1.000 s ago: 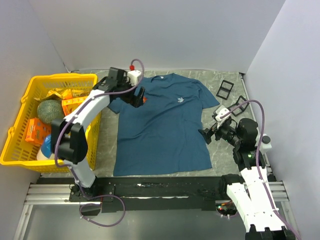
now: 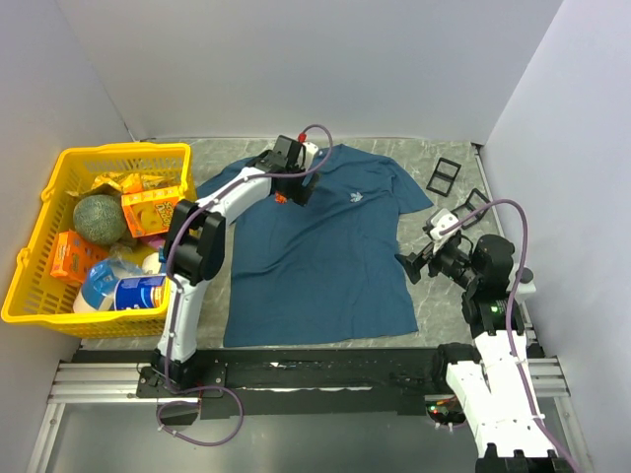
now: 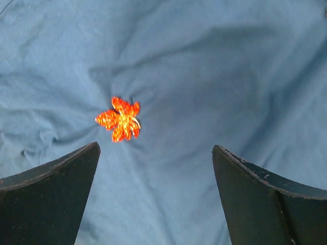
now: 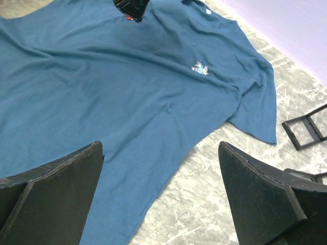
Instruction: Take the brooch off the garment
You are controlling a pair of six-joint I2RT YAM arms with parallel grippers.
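A blue T-shirt (image 2: 315, 276) lies spread on the table. An orange-red leaf-shaped brooch (image 3: 120, 120) is on its upper left; in the top view it is partly hidden by my left gripper (image 2: 301, 182), which hangs open just over it, nothing between its fingers. The left wrist view shows the brooch between and beyond the fingertips. A silver leaf-shaped piece (image 2: 357, 196) sits on the shirt's upper right. My right gripper (image 2: 409, 261) stands open off the shirt's right edge.
A yellow basket (image 2: 30, 286) full of goods stands at the left. Small black frames (image 2: 443, 177) lie at the right back. Grey table surface (image 2: 434, 315) shows around the shirt, with walls behind and at both sides.
The left arm has swung right over the shirt, its gripper now over the orange brooch. The right arm stays about where it was.
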